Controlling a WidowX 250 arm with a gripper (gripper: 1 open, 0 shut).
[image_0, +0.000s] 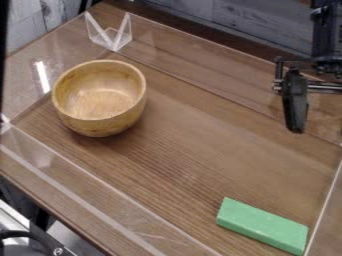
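My gripper (294, 92) hangs at the upper right of the camera view, above the bare wooden table; a dark elongated part points downward. It appears open, with no object visible in it. A wooden bowl (99, 98) sits on the left of the table. A green block (262, 225) lies at the bottom right, well below the gripper.
A clear angular plastic piece (110, 32) stands at the upper left beyond the bowl. The middle of the table (187, 150) is free. The table's edge runs along the lower left.
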